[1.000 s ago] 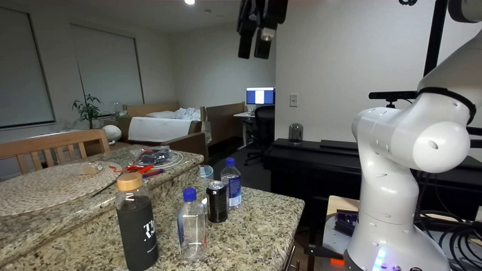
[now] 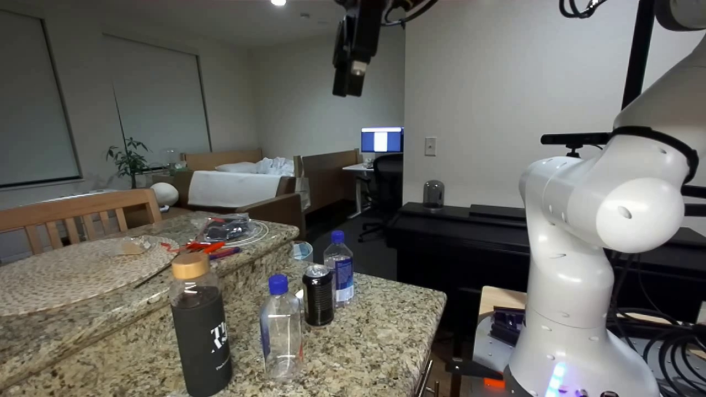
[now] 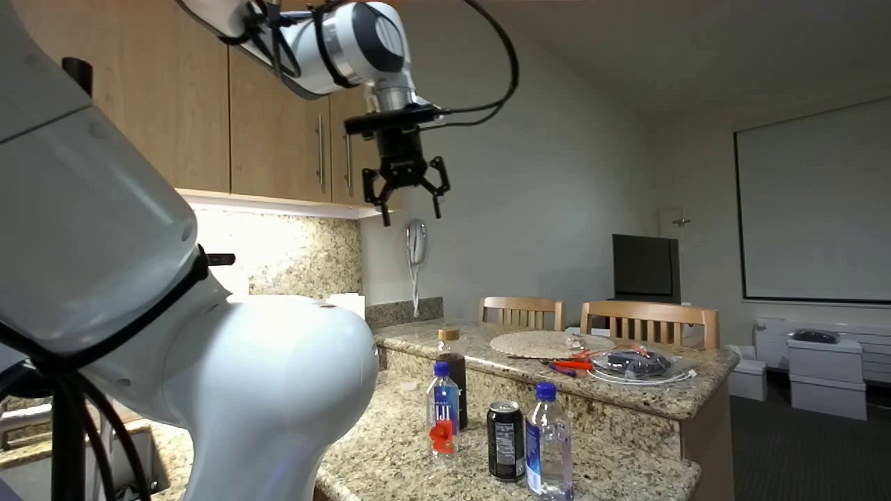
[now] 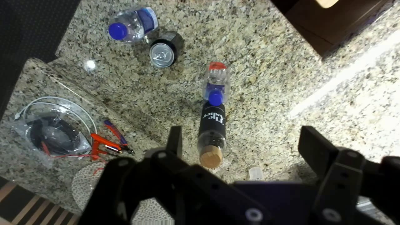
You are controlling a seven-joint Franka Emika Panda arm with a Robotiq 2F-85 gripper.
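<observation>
High above the counter, my gripper point(image 3: 411, 216) hangs with its fingers spread wide and nothing between them. In the wrist view its black fingertips point(image 4: 174, 140) stand far apart at the lower part of the frame. Below are a dark bottle with a wooden cap point(image 2: 202, 337), a clear bottle with a blue cap point(image 2: 281, 334), a black can point(image 2: 319, 298) and a second blue-capped bottle point(image 2: 339, 271). All stand upright on the granite counter point(image 2: 384, 331), apart from the gripper. In exterior view 2, the nearer blue-capped bottle point(image 3: 443, 409) partly covers the dark bottle.
A raised ledge point(image 3: 651, 401) runs behind the bottles. On it lie a round woven mat point(image 3: 534, 344), red-handled pliers point(image 4: 103, 142) and a bagged cable coil point(image 4: 54, 131). Wall cabinets point(image 3: 276, 142) are near the arm. Counter right of the bottles in the wrist view is clear.
The bottles and can have stayed put.
</observation>
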